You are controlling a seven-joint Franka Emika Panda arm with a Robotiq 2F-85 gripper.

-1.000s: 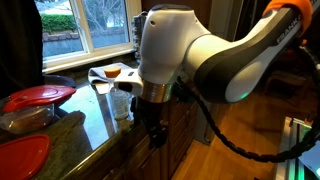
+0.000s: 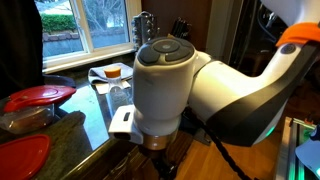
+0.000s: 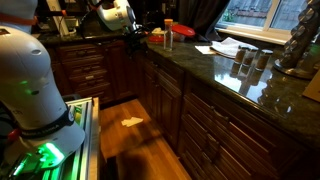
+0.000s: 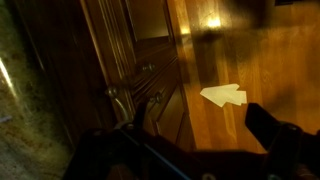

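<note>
In the wrist view my gripper stands open, its dark fingers (image 4: 275,130) spread wide, with nothing seen between them. Below it show the wooden floor and the dark cabinet fronts (image 4: 150,50). Exterior view 1 has the white wrist of my arm (image 2: 165,85) close to the camera, beside the counter edge, with the dark gripper (image 2: 160,160) underneath, mostly in shadow. Far off in exterior view 2, the gripper (image 3: 132,42) hangs small and dark near the counter's far end. A pale flat piece (image 4: 225,95) lies on the floor.
The stone counter (image 3: 190,62) runs under the window. On it are red lids (image 2: 40,97), a white cloth (image 3: 229,46), an orange-topped cup (image 2: 113,72) and clear glasses (image 3: 260,60). Open floor (image 3: 145,155) lies between the cabinets and my arm's base.
My arm's wrist and gripper have moved lower in exterior view 1, and the wrist's round cap has turned more into sight. The counter objects appear unmoved.
</note>
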